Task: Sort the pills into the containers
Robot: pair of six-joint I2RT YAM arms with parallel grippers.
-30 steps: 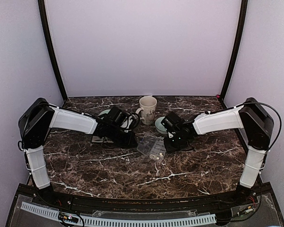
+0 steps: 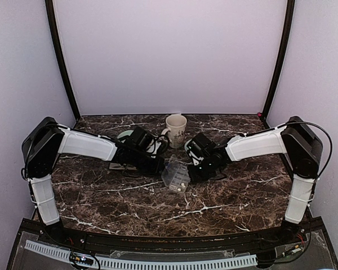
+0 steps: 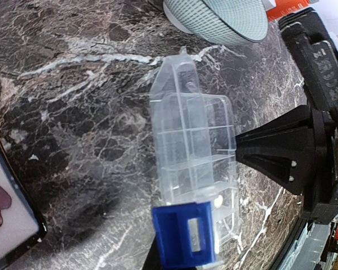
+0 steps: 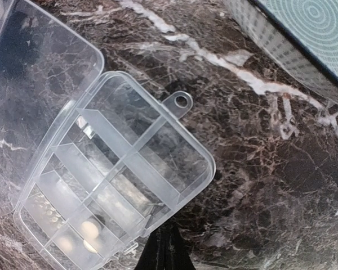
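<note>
A clear, compartmented pill box (image 4: 141, 146) lies on the dark marble table between my grippers, its clear lid (image 3: 183, 129) raised at the hinge on the left side. Several pale pills (image 4: 90, 229) lie in its front compartments. My right gripper is shut, its tips against or very close to the box's right edge. On the lid side is my left gripper (image 2: 160, 167), also shut. A blue piece (image 3: 183, 235) with a pale slot covers its fingertips in the left wrist view; whether it is gripped does not show.
A patterned bowl (image 3: 222, 17) stands behind the box, near a tall mug (image 2: 176, 130). At the left lies a dark-edged white tray (image 3: 14, 225) with a dark red shape on it. The front of the table is clear.
My right gripper has moved slightly left, and the box has shifted left with it. The lid has risen from lying nearly flat to a steeper tilt. The left arm looks almost still.
</note>
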